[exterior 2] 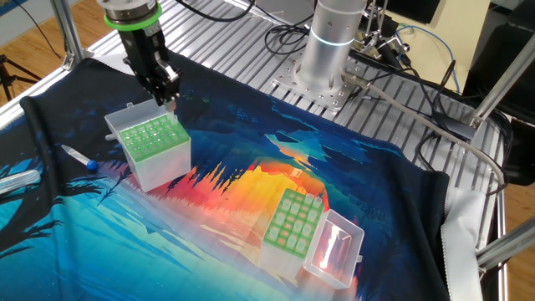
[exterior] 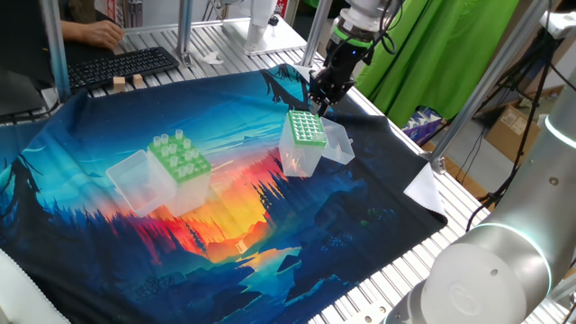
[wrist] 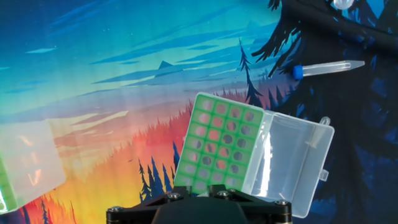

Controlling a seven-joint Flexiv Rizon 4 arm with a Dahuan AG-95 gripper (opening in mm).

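Observation:
My gripper points down above the back edge of a translucent box with a green gridded top. A small pale piece shows at its fingertips in both exterior views; whether it is gripped is unclear. The wrist view shows dark fingers at the bottom edge, overlapping the near side of this green grid. Its holes look mostly empty, and the clear lid lies open beside it. A second translucent box has several clear tubes standing in its green top, its lid open.
A blue-capped tube lies on the printed cloth. Another clear item lies near the cloth's left side. Between the boxes the cloth is bare. A keyboard and someone's hand are at the back left.

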